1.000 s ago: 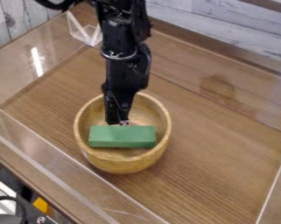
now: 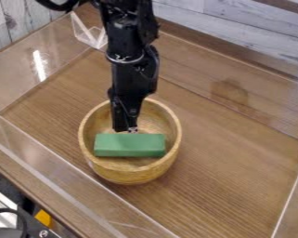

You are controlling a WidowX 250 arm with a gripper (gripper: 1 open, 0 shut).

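A wooden bowl (image 2: 152, 166) sits on the table at the centre-left, with a green rectangular block (image 2: 130, 145) lying inside it. My black gripper (image 2: 126, 125) hangs down from the top of the view into the back part of the bowl, just above and behind the block. It looks shut, with nothing visible between its fingers, though its tips are small and partly lost against the dark body.
The wooden tabletop (image 2: 232, 158) is clear to the right. Clear plastic edging runs along the left and near-left sides. A dark cable and a small yellow object (image 2: 44, 218) are at the lower left. Whitewashed boards line the back.
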